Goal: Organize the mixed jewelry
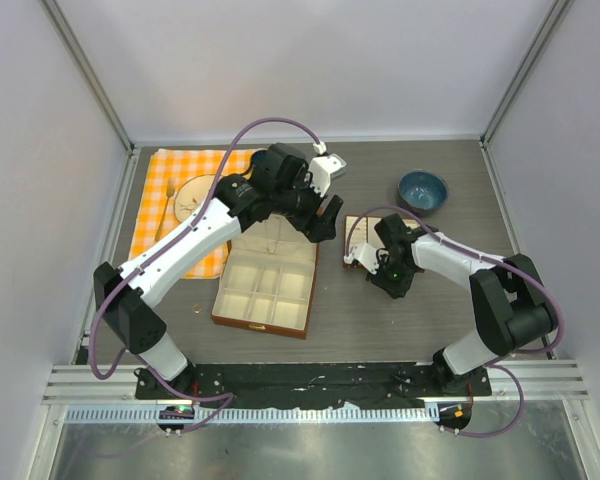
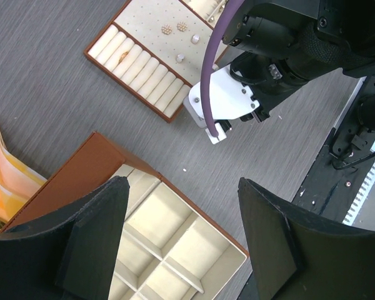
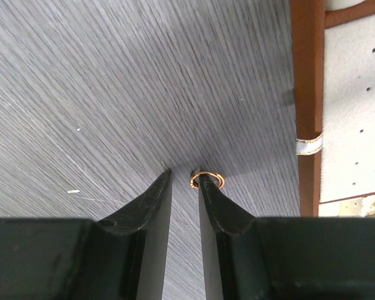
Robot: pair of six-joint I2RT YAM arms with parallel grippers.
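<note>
A small gold ring (image 3: 215, 176) lies on the grey tabletop, right at the fingertips of my right gripper, which is part open and low over the table beside the brown edge (image 3: 309, 81) of the jewelry tray (image 2: 151, 75). That tray holds a ring-roll section and studs on a pad. My left gripper hangs open, with nothing seen between its fingers, over the larger compartment box (image 1: 262, 322), whose cream sections show below it in the left wrist view.
An orange checked cloth (image 1: 150, 220) with a round plate lies at the left. A blue bowl (image 1: 422, 192) stands at the back right. Bare table shows between the compartment box and the front edge.
</note>
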